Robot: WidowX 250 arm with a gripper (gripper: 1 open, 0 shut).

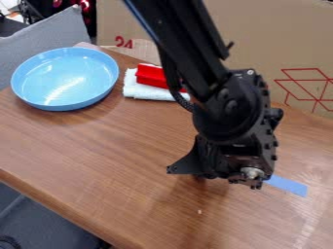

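Observation:
My black gripper (198,167) hangs low over the right half of the wooden table, pointed down toward the surface; its fingers look shut, with nothing visible between them, though the arm body hides part of them. A strip of blue tape (289,185) lies on the table just right of the gripper, partly hidden by it.
A blue plate (62,74) sits at the back left. Behind the arm, a red object (148,76) rests on a white cloth (146,91). A cardboard panel (293,49) lines the back. The front of the table is clear.

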